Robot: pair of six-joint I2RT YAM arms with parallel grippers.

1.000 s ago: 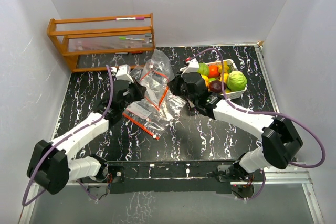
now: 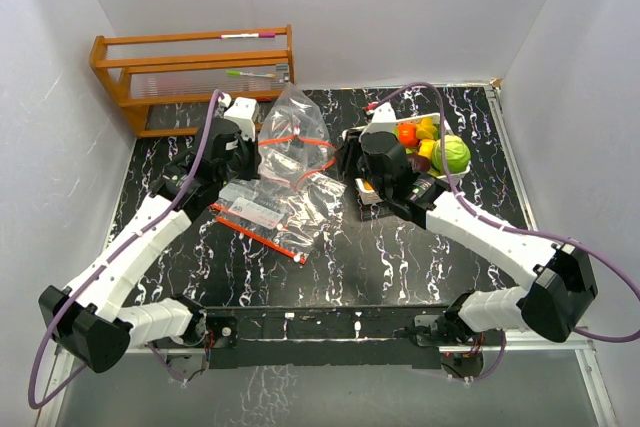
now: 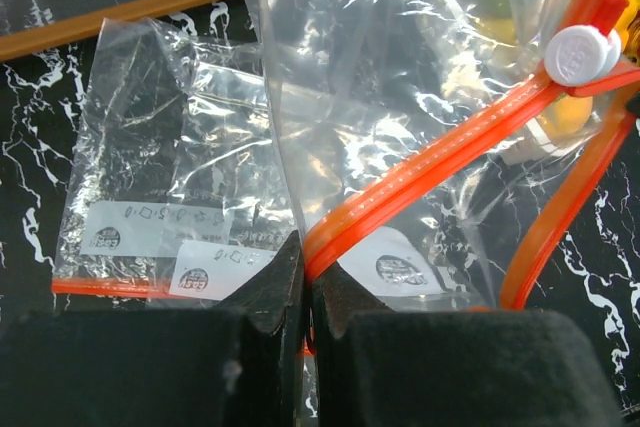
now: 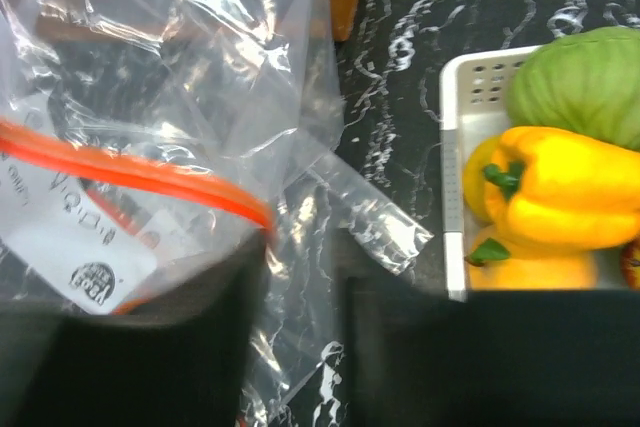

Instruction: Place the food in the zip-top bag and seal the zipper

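Note:
A clear zip bag [image 2: 293, 127] with an orange zipper and white slider [image 3: 577, 55] is raised between the arms. My left gripper is shut on one zipper edge [image 3: 430, 157], holding it up. My right gripper is at the bag's other side, blurred; its fingers look somewhat apart near the orange edge, and whether it grips is unclear. More flat bags [image 3: 130, 147] lie beneath. The food, yellow peppers [image 4: 565, 187] and a green cabbage [image 4: 580, 82] among it, sits in a white basket [image 4: 450, 177] on the right.
A wooden rack [image 2: 130, 67] with pens stands at the back left. The front of the black marbled table [image 2: 390, 277] is clear. Grey walls close in the sides and back.
Both grippers have moved apart, left one leftward and right one rightward, and the bag's orange-edged mouth has spread between them.

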